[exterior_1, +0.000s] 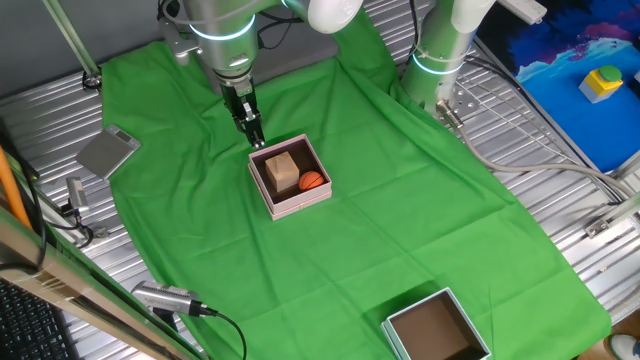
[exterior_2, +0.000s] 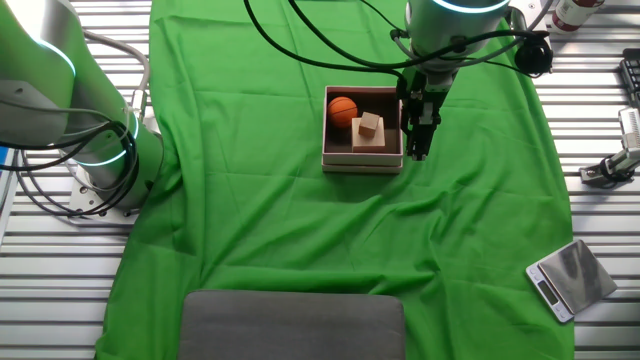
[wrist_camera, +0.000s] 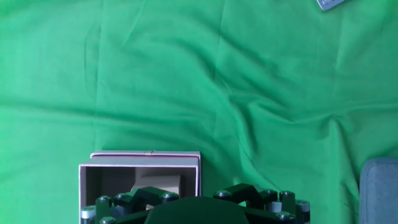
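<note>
My gripper hangs pointing down beside a pinkish-white box, close to its rim. In the wrist view the finger linkages spread wide to both sides, so the fingers stand open; their tips are out of sight and no held object shows. Inside the box lie a larger wooden block, a smaller wooden block on top of it, and an orange ball with dark lines. A second, pale-rimmed box, brown inside and apparently empty, sits at the bottom of exterior view 1.
Green cloth with folds covers the table, with free room between the boxes. A small scale and a grey pad lie near the edges. The base column of my own arm stands at the side; cables loop near my arm.
</note>
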